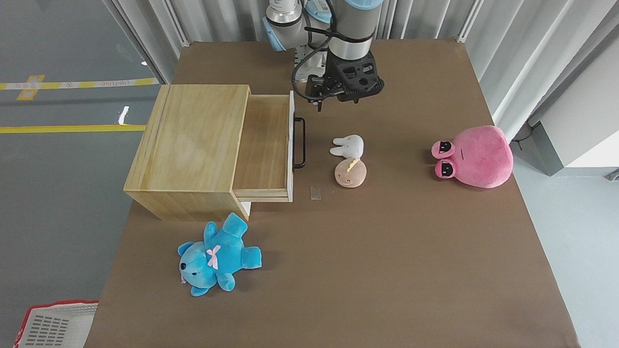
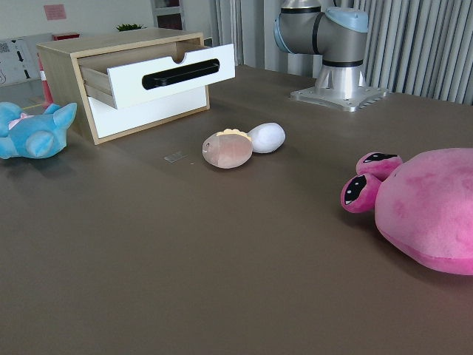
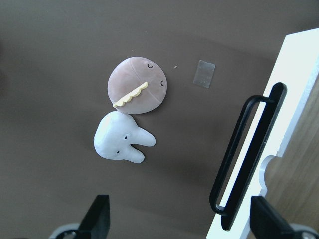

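Observation:
My gripper (image 1: 336, 98) hangs at the back of the table, above and behind two small plush toys: a white rabbit (image 1: 348, 146) (image 3: 119, 137) and a pale pink round toy (image 1: 349, 173) (image 3: 137, 84), touching each other. In the wrist view its two fingers sit wide apart at the bottom edge, nothing between them. A wooden cabinet (image 1: 185, 139) has its top drawer pulled out, showing a white front with a black handle (image 1: 300, 145) (image 3: 238, 154); the visible drawer floor is bare.
A blue bear (image 1: 223, 252) lies in front of the cabinet. A pink plush (image 1: 481, 156) lies at the right. A small clear patch (image 1: 316, 193) is near the drawer. The front and middle-right table are clear. A basket (image 1: 58, 325) stands off the table at lower left.

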